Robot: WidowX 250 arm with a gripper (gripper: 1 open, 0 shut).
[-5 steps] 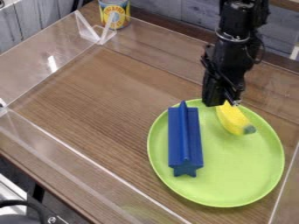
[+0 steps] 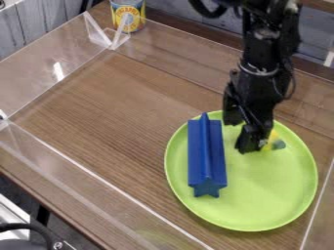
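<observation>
My black gripper (image 2: 248, 122) is lowered over the green plate (image 2: 255, 200), its open fingers around a small yellow object (image 2: 275, 143) on the plate's upper right, which is mostly hidden behind them; whether the fingers touch it I cannot tell. A long blue bar (image 2: 206, 161) lies on the plate's left side, left of the gripper.
The wooden table (image 2: 111, 117) is mostly clear to the left and behind the plate. A can (image 2: 128, 16) stands at the back left. Clear plastic edging runs along the left.
My gripper has come down and toward the camera from above the plate's back edge, and now covers most of the yellow object.
</observation>
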